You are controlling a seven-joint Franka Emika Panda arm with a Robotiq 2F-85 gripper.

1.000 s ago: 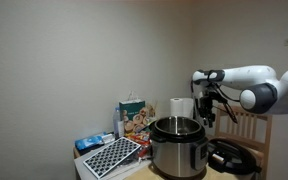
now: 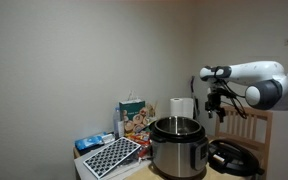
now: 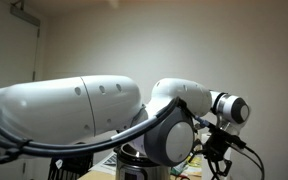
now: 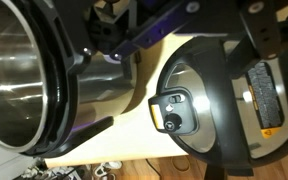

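My gripper (image 2: 214, 102) hangs in the air to the right of a steel pressure cooker (image 2: 178, 154), above its black lid (image 2: 232, 158). In exterior view 2 the gripper (image 3: 218, 158) is seen from the other side. It is open, and nothing shows between its fingers. The cooker is uncovered; its round inner pot (image 4: 9, 85) looks empty in the wrist view. Beside it, in the same view, lies the lid (image 4: 229, 105), with its dark handle across the middle. The gripper is apart from both in exterior view 1.
Left of the cooker lies a black-and-white patterned board (image 2: 108, 158). Behind it stand a green printed bag (image 2: 132, 116) and a blue box (image 2: 89, 143). A white paper roll (image 2: 182, 107) is behind the cooker, a wooden chair (image 2: 248, 125) behind the lid.
My gripper has moved to the right, from above the cooker's rear right side toward the air over the lid. The cooker and lid have stayed in place.
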